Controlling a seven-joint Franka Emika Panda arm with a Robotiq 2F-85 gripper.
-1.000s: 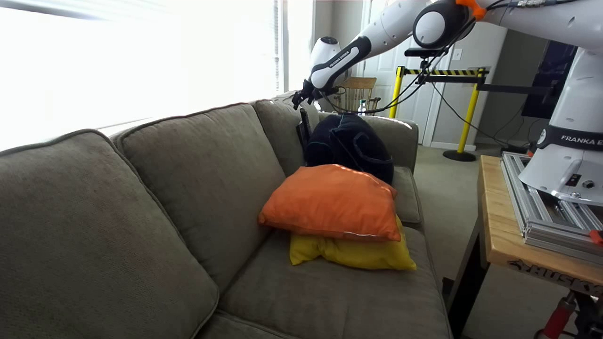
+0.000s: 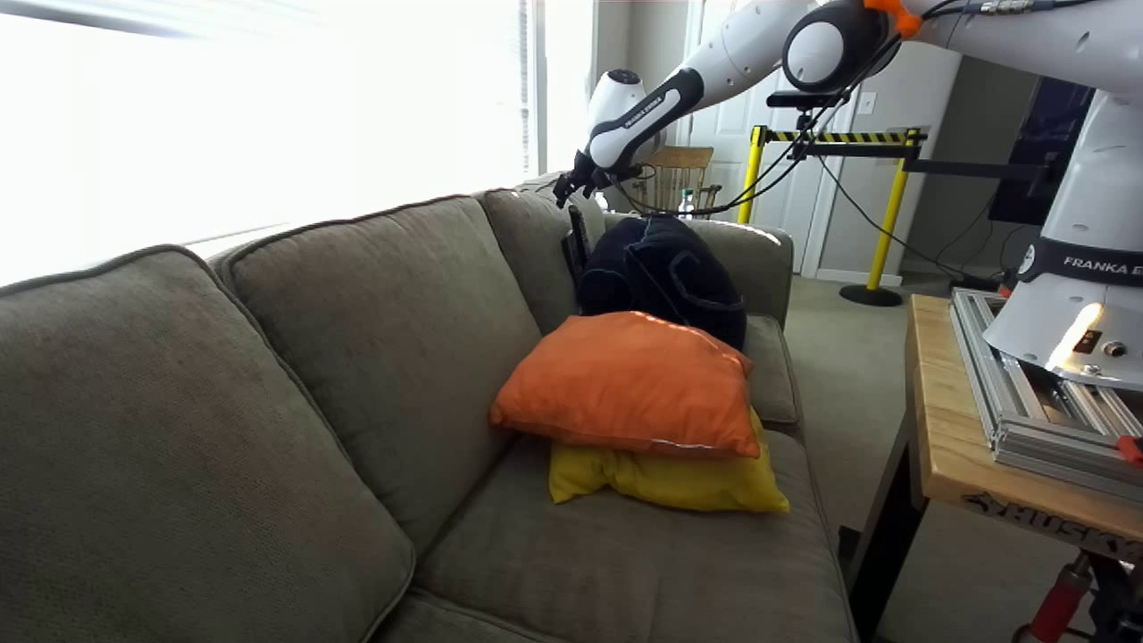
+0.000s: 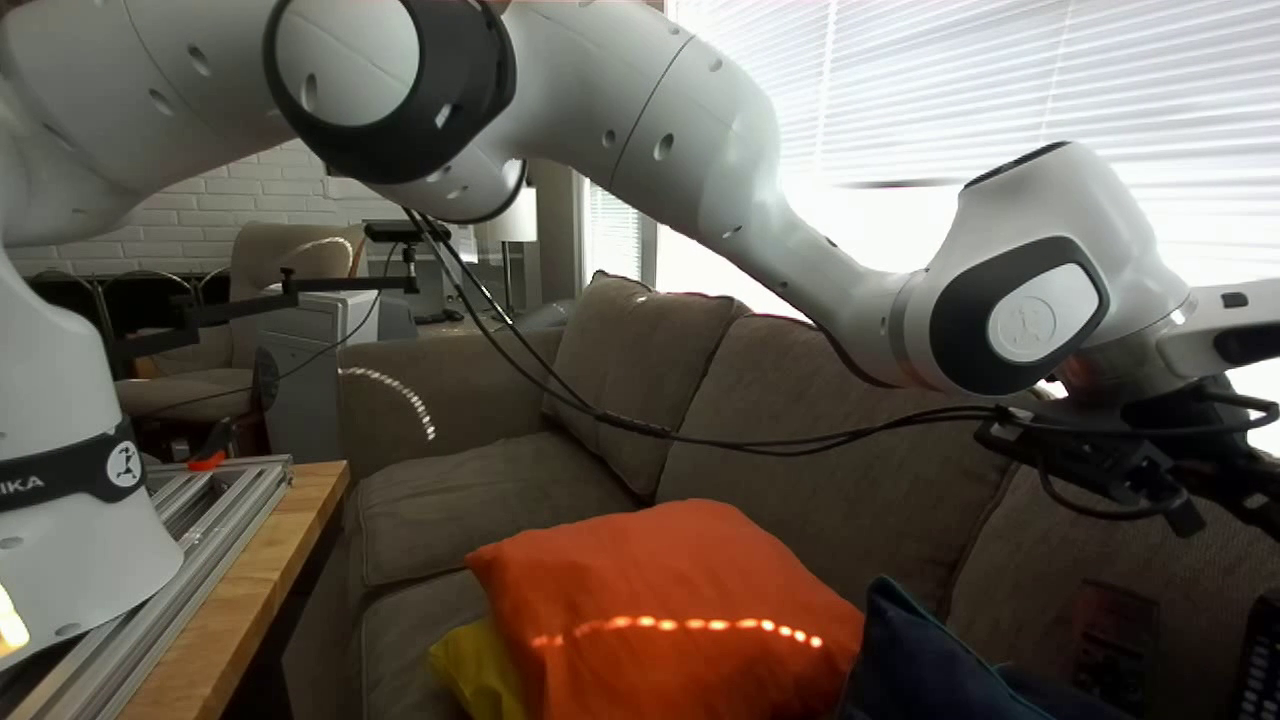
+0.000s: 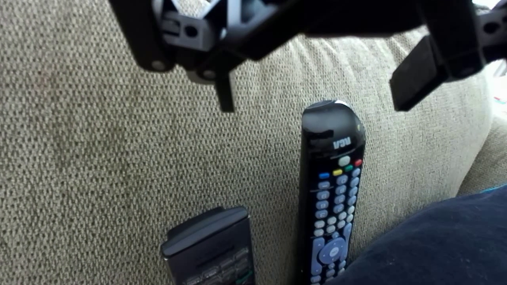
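In the wrist view, a long black RCA remote with coloured buttons leans upright against the sofa's back cushion. To its left stands a second dark remote, cut off by the lower edge. My gripper is open, its fingers spread wide on either side of the RCA remote's top end, with nothing held. From the side, the gripper hangs just above the remotes near the top of the back cushion. A dark blue pillow hides the lower end of the RCA remote.
An orange pillow lies on a yellow one on the seat, in front of the dark blue pillow. Black cables sag below the arm. The near seat is bare. A wooden bench carries the arm's base.
The arm, gripper, remotes and pillows stand as they did a second ago. Only a bright streak of light has appeared on the arm's base.
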